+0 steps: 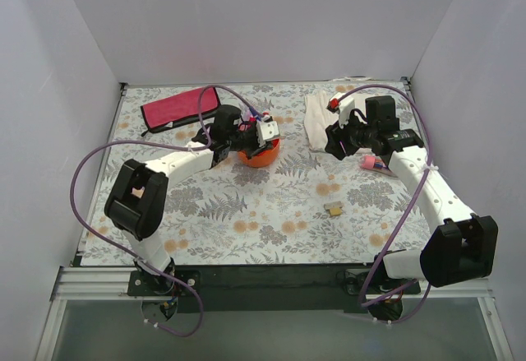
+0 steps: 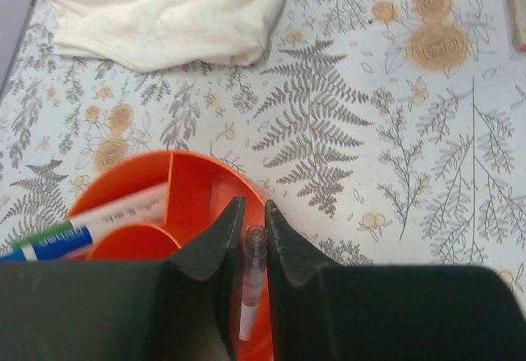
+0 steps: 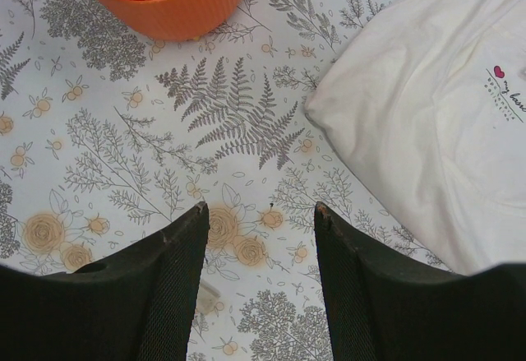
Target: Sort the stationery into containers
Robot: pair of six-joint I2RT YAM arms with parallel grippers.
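Observation:
An orange divided container (image 1: 259,158) stands centre-back under my left gripper, which is shut on a slim clear-and-white pen (image 2: 251,287) over the container's compartment in the left wrist view. Other pens (image 2: 114,217) with blue and green parts lie inside. My right gripper is held open above the table at the right, nothing between its fingers. The container's rim also shows top left in the right wrist view.
A white cloth (image 1: 316,122) lies back right, a red pouch (image 1: 181,108) back left. A pink item (image 1: 374,164) sits beside the right arm, and a small pale block (image 1: 333,209) front right. The front middle is clear.

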